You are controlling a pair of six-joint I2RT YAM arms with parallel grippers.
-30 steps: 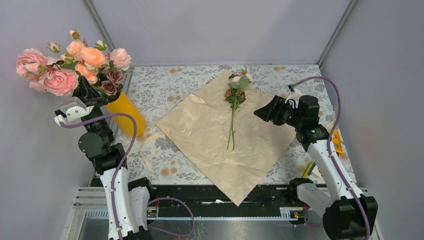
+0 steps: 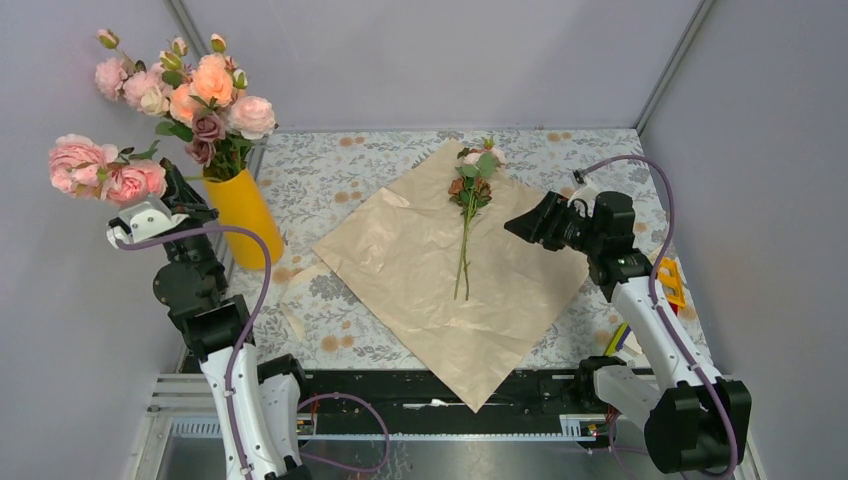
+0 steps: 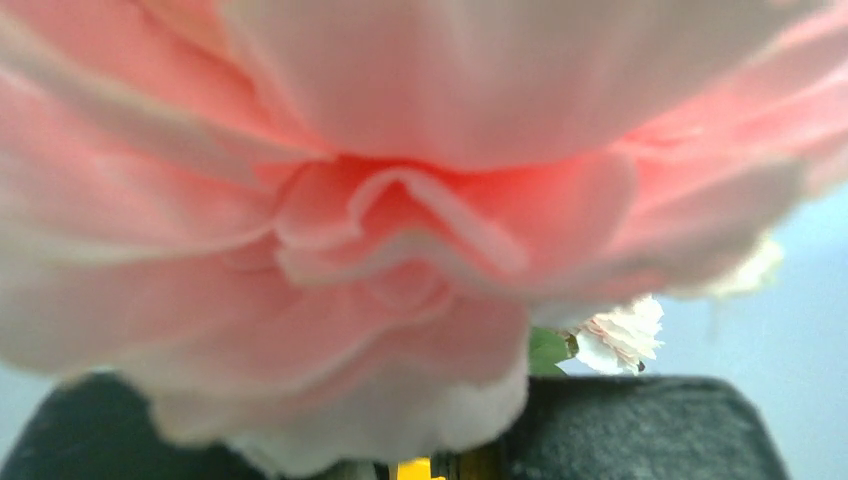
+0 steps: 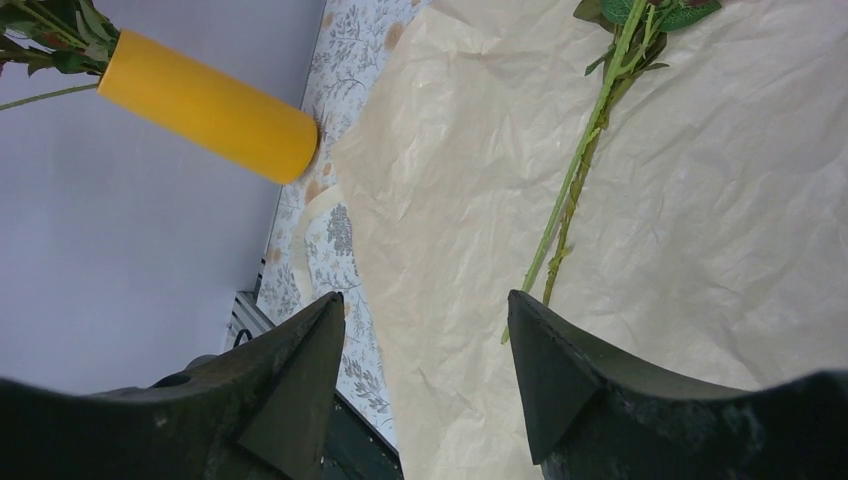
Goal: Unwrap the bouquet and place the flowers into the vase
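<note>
At the left of the top view, the yellow vase (image 2: 240, 218) leans to the left and holds a bunch of peach, pink and mauve flowers (image 2: 210, 85). Beside its mouth, my left gripper (image 2: 180, 195) is shut, apparently on the stem of the pink flowers (image 2: 135, 182); the blooms hide the grip. A large pink bloom (image 3: 400, 270) fills most of the left wrist view, with yellow showing through the narrow gap below. Brown and pale flowers (image 2: 470, 190) lie on the brown paper (image 2: 400, 260). To their right, my right gripper (image 2: 530, 230) stands open and empty.
The patterned tabletop (image 2: 330, 170) is bare around most of the paper. Yellow items (image 2: 672, 282) lie at the right edge beside the right arm. A purple cable (image 2: 262, 285) loops over the left arm.
The bunch and vase mouth have swung back, and the vase base has shifted slightly left. The pink blooms now hang lower, apart from the bunch. The right arm is almost still.
</note>
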